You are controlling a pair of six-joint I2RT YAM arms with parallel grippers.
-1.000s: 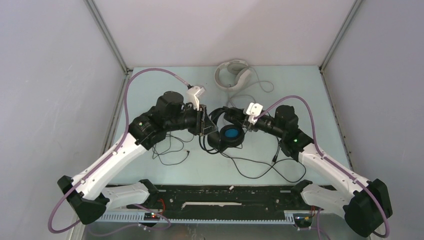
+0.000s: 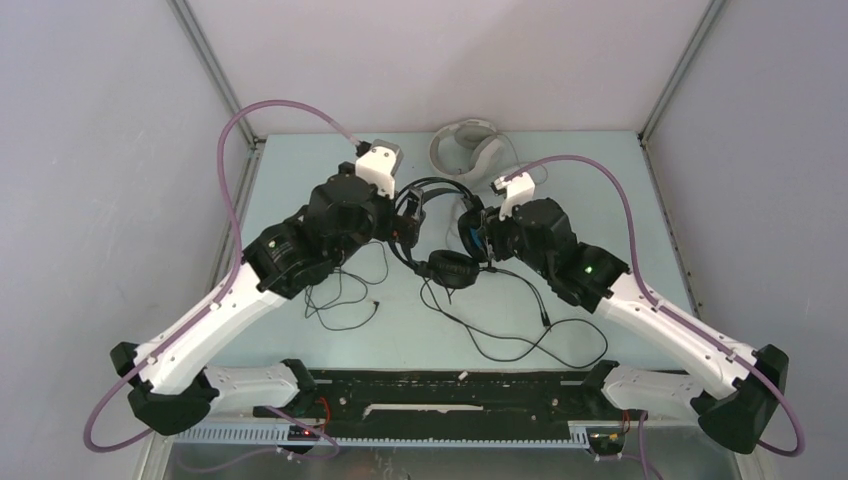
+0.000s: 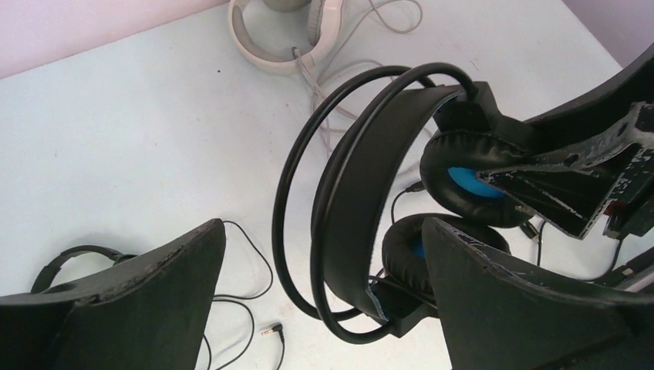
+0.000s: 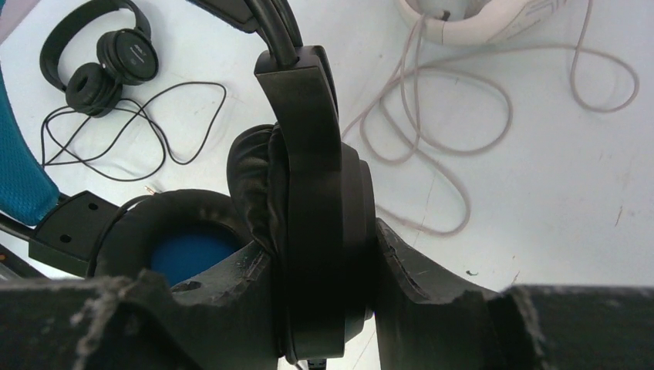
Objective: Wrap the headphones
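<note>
Large black headphones with blue-lined earcups (image 2: 452, 268) are held up off the table by my right gripper, shut on the right-hand earcup's black side (image 4: 312, 200). The other earcup (image 4: 176, 231) hangs lower. The headband (image 3: 357, 193) arches toward the left wrist camera, with loops of band round it. My left gripper is open, its fingers either side of and above the headband. The black cable (image 2: 530, 340) trails in loose loops on the table toward the front.
White headphones (image 2: 465, 150) with a tangled cable lie at the back of the table (image 2: 600, 180). Smaller black headphones (image 4: 127, 58) and their cable lie at the left, partly under my left arm. Walls bound the sides and back.
My right gripper has risen and turned with the headphones, standing the right earcup more upright. My left gripper has moved slightly up toward the rear.
</note>
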